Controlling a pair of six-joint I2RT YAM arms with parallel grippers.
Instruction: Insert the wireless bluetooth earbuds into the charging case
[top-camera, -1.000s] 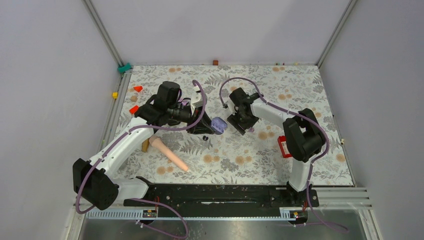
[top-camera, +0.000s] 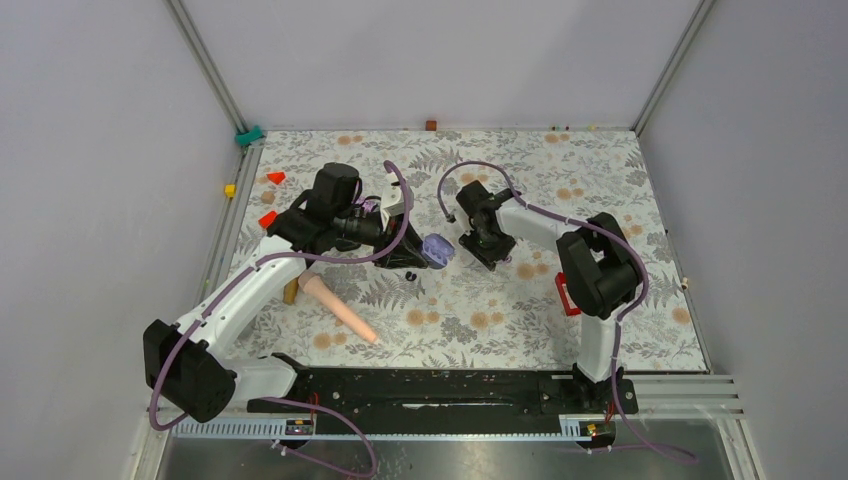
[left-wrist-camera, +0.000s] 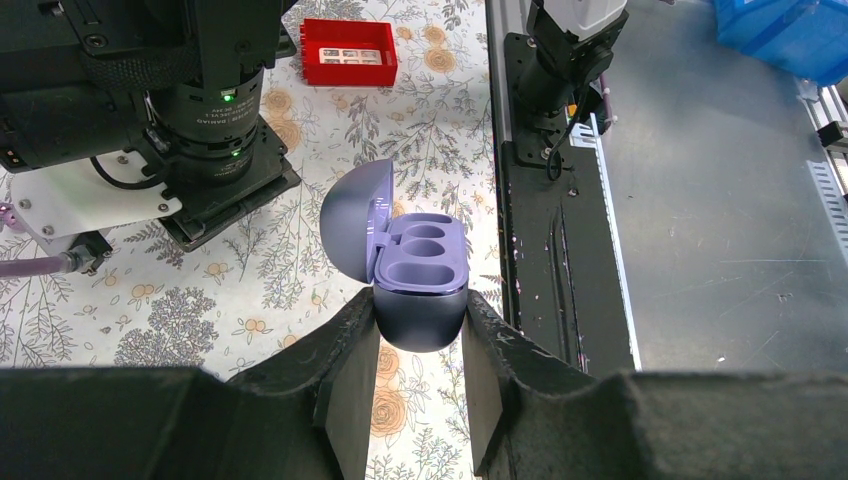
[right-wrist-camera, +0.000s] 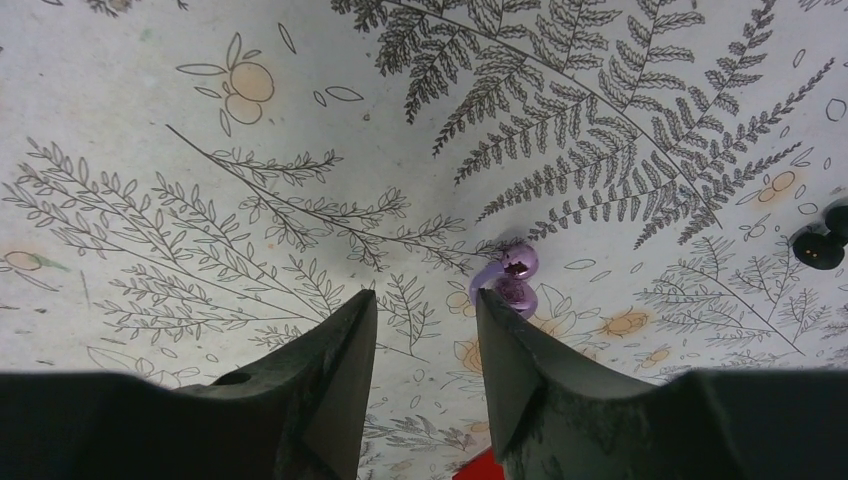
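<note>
The purple charging case (left-wrist-camera: 422, 262) has its lid up, and the slots facing the left wrist camera look empty. My left gripper is shut on the case's rounded lower body, holding it above the cloth. A purple earbud (right-wrist-camera: 507, 277) lies on the cloth, just beyond the right finger of my right gripper in the right wrist view. That gripper is part open, with only bare cloth showing between its fingers. A small black earbud rests on the cloth below the left gripper in the top view.
A red tray (top-camera: 567, 294) lies right of the right gripper. The peach-coloured rod (top-camera: 340, 308) lies at front left, and several small coloured blocks are along the far left. Most of the front middle cloth is clear.
The right arm has shifted slightly left and toward the front in the top view, its gripper turning a little. My left arm and the case have stayed still.
</note>
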